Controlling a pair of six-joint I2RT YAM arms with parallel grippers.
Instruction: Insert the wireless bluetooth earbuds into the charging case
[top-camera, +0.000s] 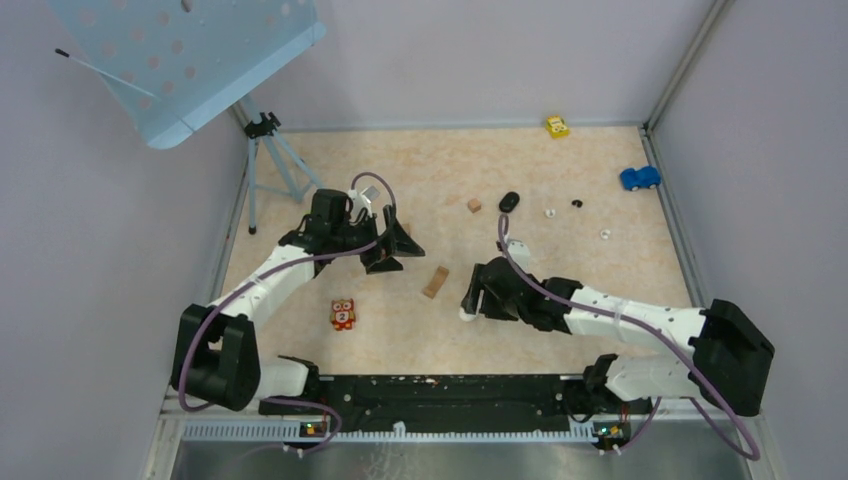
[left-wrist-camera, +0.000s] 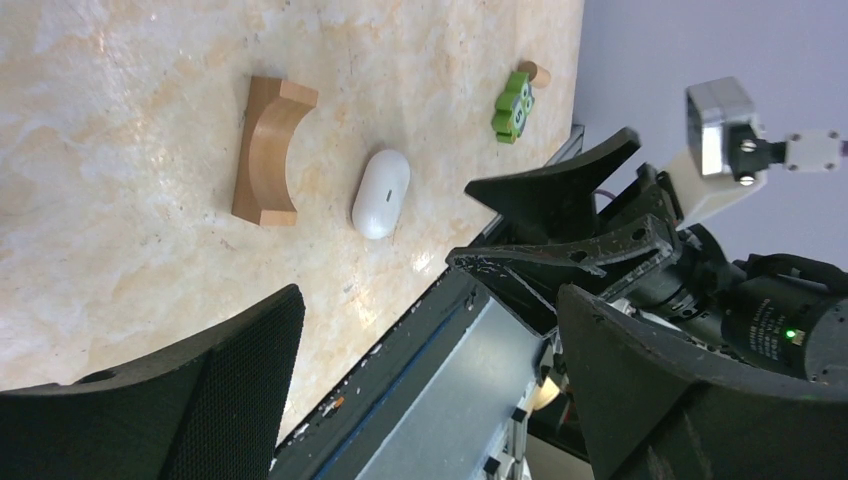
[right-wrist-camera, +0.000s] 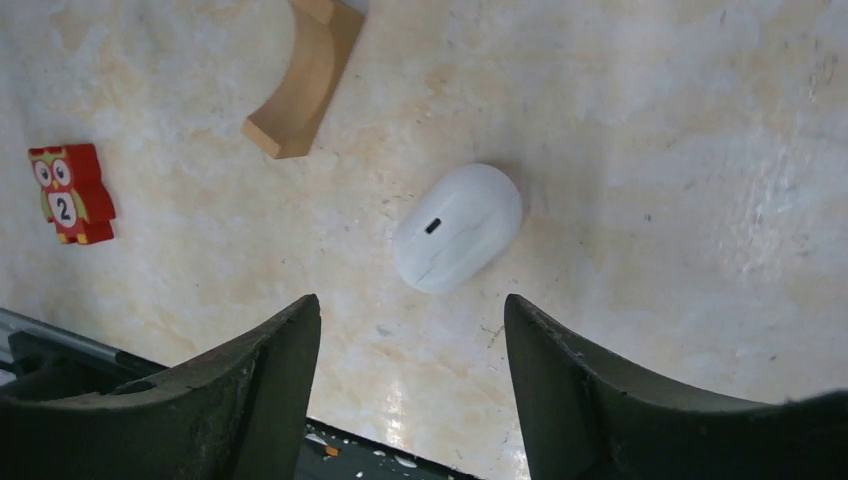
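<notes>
The white charging case (right-wrist-camera: 458, 228) lies closed on the table, a small dark mark on its top. It sits ahead of my right gripper, whose fingers stand apart with nothing between them. In the left wrist view the same case (left-wrist-camera: 381, 194) is clear of the right gripper. My left gripper is open and empty, held over the table left of the case. On the right half of the table lie two small white earbuds (top-camera: 550, 213) (top-camera: 605, 234) and a small black pair (top-camera: 577, 203). Near them is a black oval case (top-camera: 509, 202).
An arched wooden block (top-camera: 435, 282) lies between the two grippers. A red owl block (top-camera: 343, 315) is at the left front, a wooden cube (top-camera: 474, 205) farther back. At the far right are a blue car (top-camera: 640, 178) and a yellow toy (top-camera: 557, 126).
</notes>
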